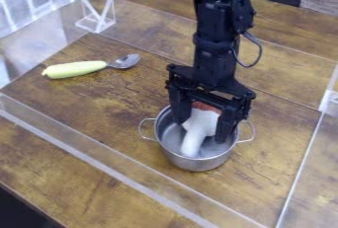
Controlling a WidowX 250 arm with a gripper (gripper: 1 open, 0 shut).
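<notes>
My black gripper (209, 102) hangs over a silver two-handled pot (199, 155), open, its fingers lowered to either side of the contents inside. In the pot lies a toy mushroom with a white stem (199, 138) and a red cap, partly hidden by the gripper. Whether the fingers touch the toy mushroom is unclear.
A metal spoon (123, 61) with a yellow handle lies at the left on the wooden table (79, 153). A white wire object (97, 15) stands at the back left. The right side is mostly clear.
</notes>
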